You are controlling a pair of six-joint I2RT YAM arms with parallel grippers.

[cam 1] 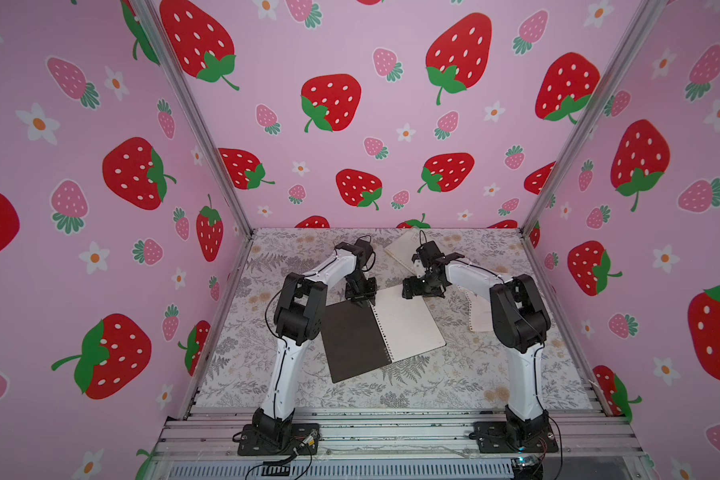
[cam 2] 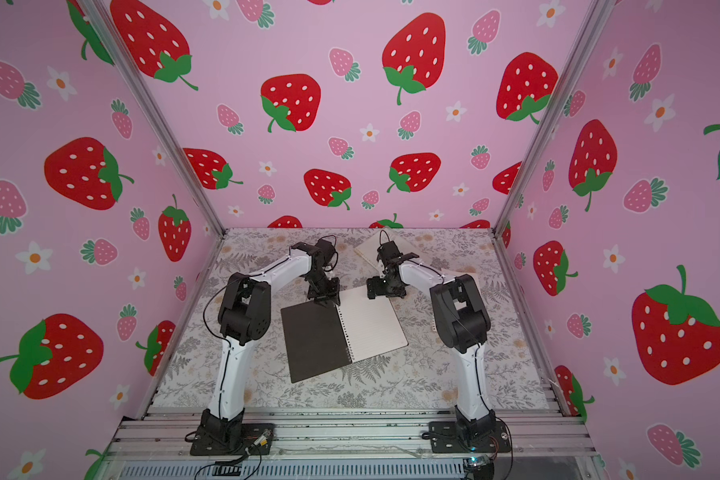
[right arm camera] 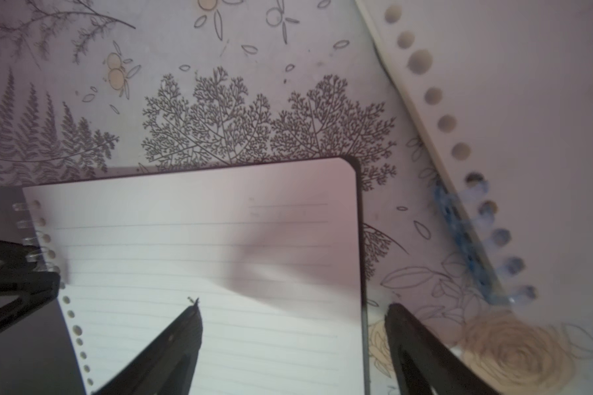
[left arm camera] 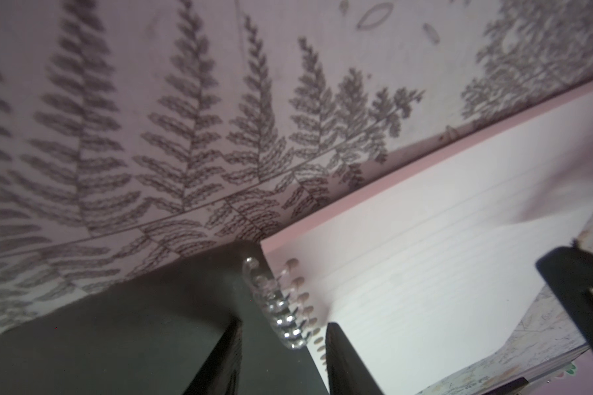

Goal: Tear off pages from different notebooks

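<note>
An open spiral notebook lies mid-table, dark cover [cam 1: 352,344] to the left, lined white page [cam 1: 408,328] to the right. My left gripper is over the top of the wire binding [left arm camera: 276,302], low against the notebook; the detail between its fingers is hard to see, and it looks shut on the binding area. My right gripper stands open above the page's top right part, one finger either side of that area, nothing visibly held.
Another notebook [cam 1: 404,249] lies behind, its punched edge near the page in the right wrist view. A further pad [cam 1: 480,316] lies at the right. The table's front and left parts are clear.
</note>
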